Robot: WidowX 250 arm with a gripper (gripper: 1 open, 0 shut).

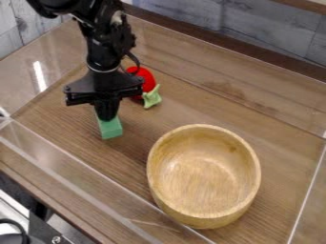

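My black gripper is shut and low over a green block, which lies on the wooden table below and partly behind its fingertips; whether they touch it I cannot tell. Just behind the gripper, to its right, are a red round object and a pale green piece, both partly hidden.
A large, empty-looking wooden bowl stands at the front right. The table is clear at the back right and right. A wall runs along the back, and the table's left edge drops off at the lower left.
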